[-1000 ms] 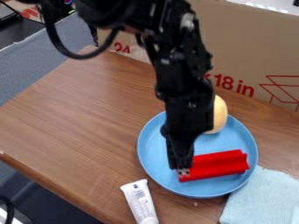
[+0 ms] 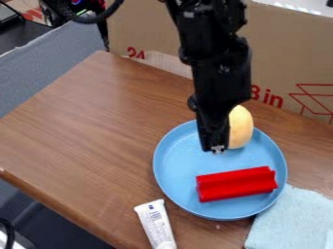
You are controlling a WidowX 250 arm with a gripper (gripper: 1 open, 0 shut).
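Note:
The black gripper [image 2: 216, 141] points down at the upper part of a blue plate [image 2: 185, 176], in front of and partly hiding a pale yellow rounded object [image 2: 240, 124]. Whether its fingers are open or shut cannot be made out. A red ridged bar-shaped object [image 2: 235, 185] lies on the front part of the plate, below the gripper and apart from it.
A white tube [image 2: 154, 225] lies front left of the plate, a pale blue cloth [image 2: 293, 224] front right. A cardboard box [image 2: 286, 68] stands behind. The wooden table [image 2: 85, 131] is clear at left.
Over the last second the gripper has moved back and up from beside the red object to the yellow one. The objects on the plate appear unmoved.

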